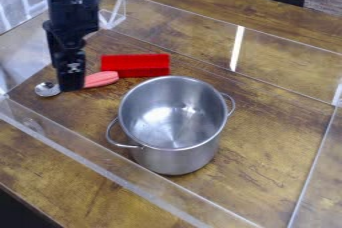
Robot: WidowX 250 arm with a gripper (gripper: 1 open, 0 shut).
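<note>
My black gripper (pixel 68 72) is at the upper left, low over a spoon (pixel 47 89) with a pink handle, its fingers hanging down near the spoon. Whether it is open is hard to make out. To its right lies a red block (pixel 135 64). A steel pot (pixel 174 152) with two side handles stands in the middle, in front of the red block.
Clear plastic walls (pixel 315 162) border the wooden surface (pixel 267 122). The right part of the surface is bare.
</note>
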